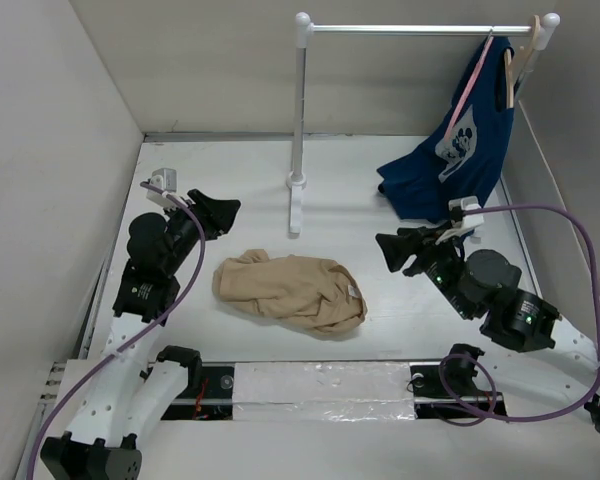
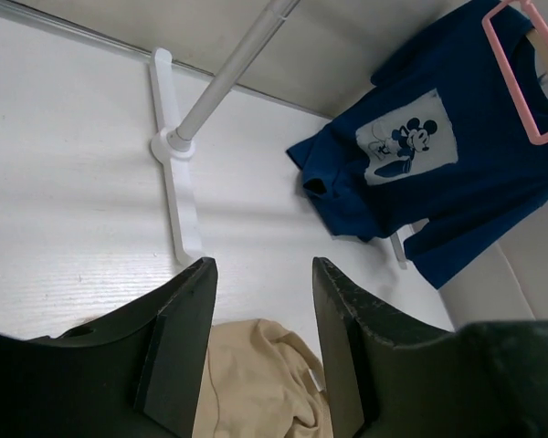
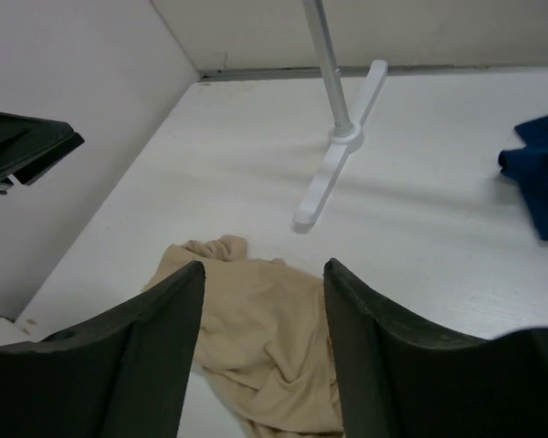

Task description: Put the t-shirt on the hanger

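Note:
A tan T-shirt (image 1: 285, 290) lies crumpled in the middle of the white table, seen also low in both wrist views. My left gripper (image 1: 225, 212) is open above and left of it, with nothing between its fingers. My right gripper (image 1: 390, 245) hangs above and right of it, its fingers apart and empty. A pink hanger (image 2: 510, 73) and a wooden hanger hang at the right end of the rail, together with a navy Mickey Mouse shirt (image 1: 450, 160).
The metal rail (image 1: 410, 29) spans the back right on a white post with a long foot (image 1: 296, 205) on the table. Table space is free left of that foot and between it and the navy shirt. Walls enclose both sides and the back.

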